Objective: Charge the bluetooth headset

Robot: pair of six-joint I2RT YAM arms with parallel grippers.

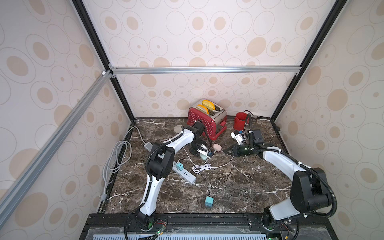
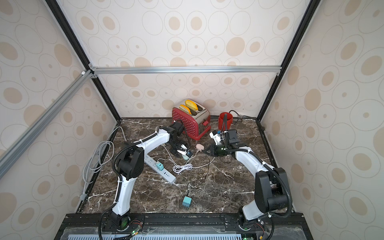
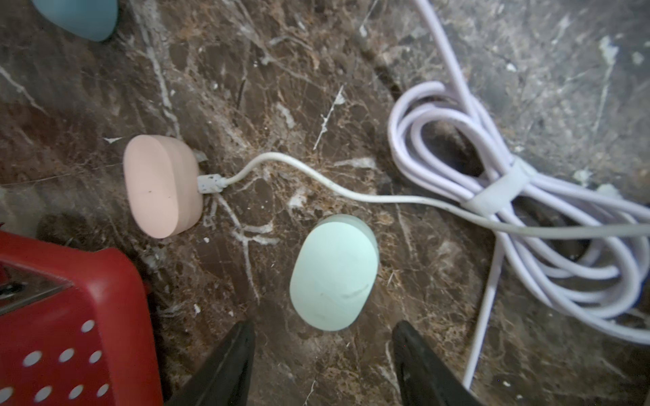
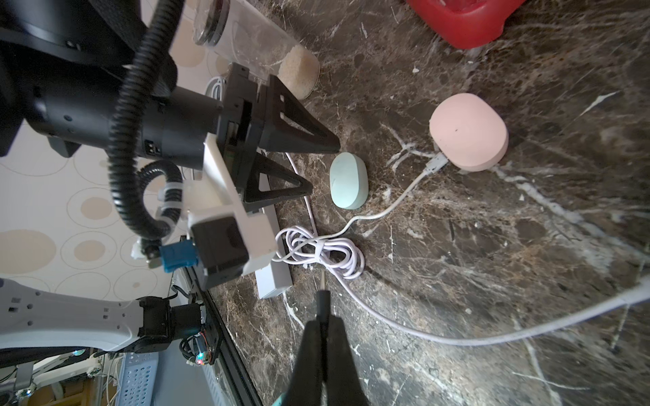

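Note:
A mint oval case (image 3: 333, 272) lies between the fingertips of my open left gripper in the left wrist view, with no contact visible. Beside it a pink case (image 3: 152, 182) has a white cable plug (image 3: 210, 183) at its side. The white cable (image 3: 352, 195) runs past a tied coil (image 3: 440, 142). My right gripper is shut at the right of the cases, the end of the dark cable held between its fingers. A power strip (image 1: 185, 174) holds a cyan adapter (image 1: 179, 166) at centre left.
A red toaster (image 1: 202, 122) with yellow slices stands behind the cases, a red cup (image 1: 240, 120) at back right. A loose cyan block (image 1: 208, 201) with a dark cable lies at the front. The right foreground is mostly clear.

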